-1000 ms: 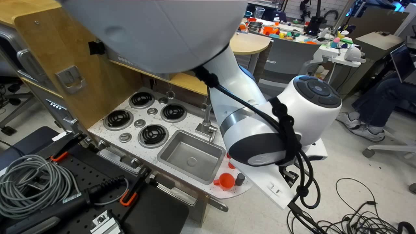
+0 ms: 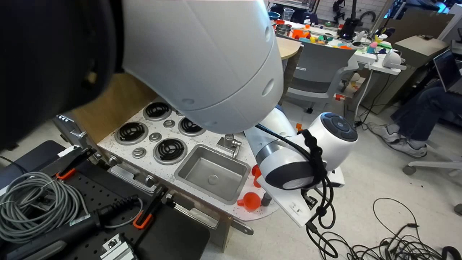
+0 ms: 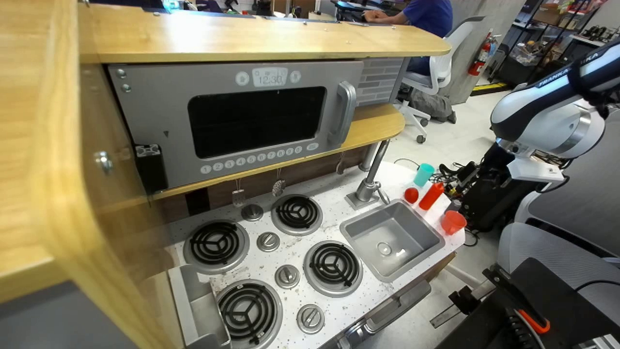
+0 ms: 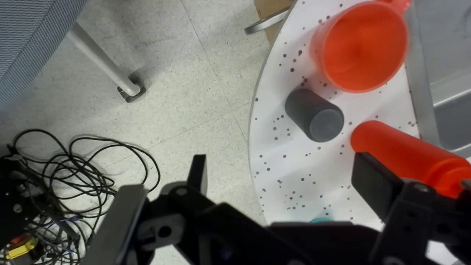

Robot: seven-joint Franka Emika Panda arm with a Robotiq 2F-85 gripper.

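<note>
In the wrist view my gripper stands open, its fingertips wide apart with nothing held. It is above the rounded end of the white speckled counter (image 4: 287, 172), partly over the floor. A red bottle (image 4: 397, 148) stands close to the right finger in that view. Left of the bottle is a small dark grey cylinder (image 4: 313, 115), and past it an orange-red cup (image 4: 364, 46) by the sink. Only a sliver of a teal cup (image 4: 322, 219) shows behind the gripper; the whole teal cup (image 3: 424, 174) appears in exterior view 2, near a red tomato-like ball (image 3: 411, 195).
The empty grey sink (image 3: 392, 239) lies beside these items, with the faucet (image 3: 367, 189) behind it. Stove burners (image 3: 334, 268) fill the counter's other side. A microwave (image 3: 244, 116) and shelf overhang the back. Black cables (image 4: 79, 163) lie on the floor.
Seen from exterior view 1, the arm has shifted down and slightly left. Its upper link now covers the cabinet and shelf. The counter items look unmoved.
</note>
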